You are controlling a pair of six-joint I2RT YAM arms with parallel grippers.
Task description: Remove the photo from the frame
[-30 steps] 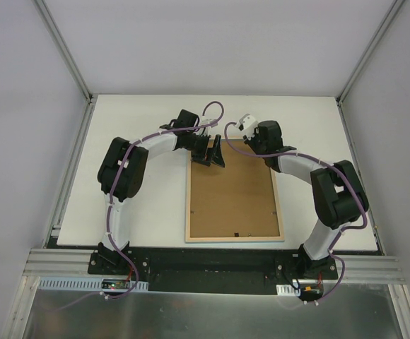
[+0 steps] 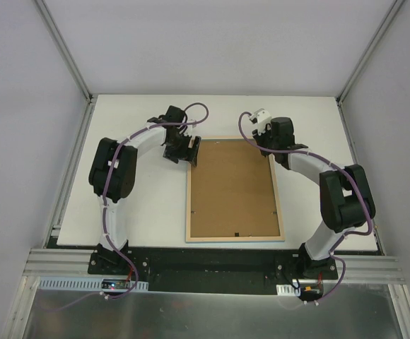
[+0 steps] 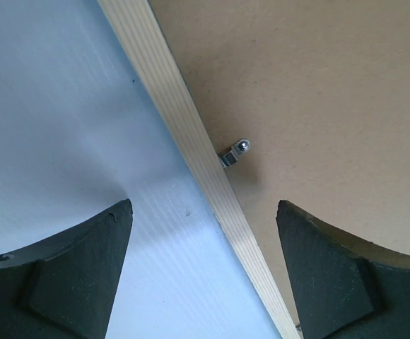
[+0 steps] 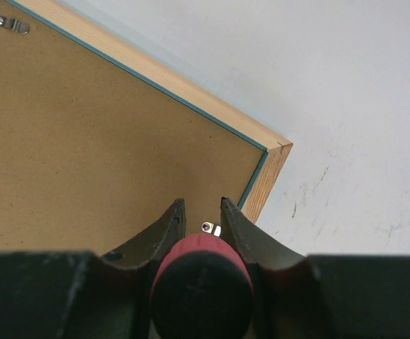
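The picture frame [image 2: 190,191] lies back side up on the table, its brown backing board [image 2: 234,187] showing inside the pale wooden edge. In the left wrist view, my left gripper stands open above the frame's left edge, a finger to either side. A small metal clip [image 3: 236,151] lies there against the wood. My right gripper is shut on a screwdriver with a red and black handle [image 4: 201,282]. Close to its fingertips, near the frame's corner, sits another clip [image 4: 211,228]. The screwdriver's tip is hidden.
One more metal clip [image 4: 11,25] sits along the far edge in the right wrist view. White table [image 2: 131,212] is clear left of the frame, and a free strip lies to its right.
My left gripper has moved left, from over the board to the frame's left edge. My right gripper has shifted right, toward the upper right corner. The frame has not moved.
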